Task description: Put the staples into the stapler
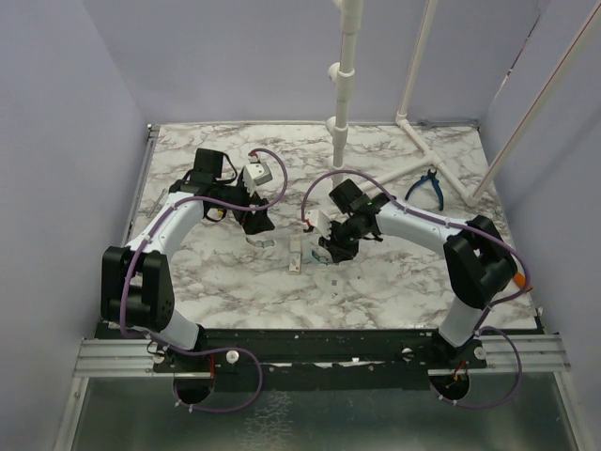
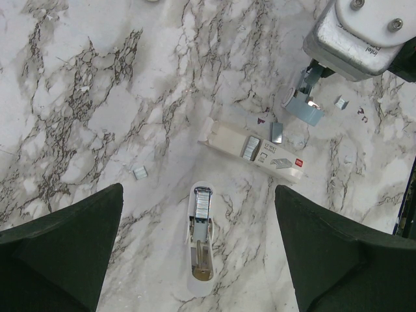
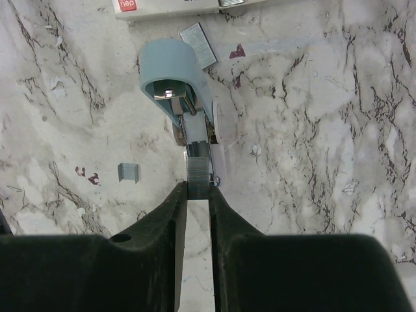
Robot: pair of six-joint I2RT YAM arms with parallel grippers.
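Note:
A light blue stapler (image 3: 168, 68) stands open under my right gripper, which is shut on a staple strip (image 3: 198, 170) held over the open channel. In the left wrist view a second, white stapler (image 2: 201, 270) lies open below my left gripper, which is open with nothing between its fingers. A staple box (image 2: 279, 159) lies between the staplers. Loose staple pieces lie on the marble: one (image 3: 201, 45) in front of the blue stapler, a small one (image 3: 128, 171) beside it.
White pipes (image 1: 343, 94) stand at the back centre and right, with blue pliers (image 1: 427, 193) among them. An orange object (image 1: 521, 280) lies at the right edge. The front of the table (image 1: 235, 301) is largely bare.

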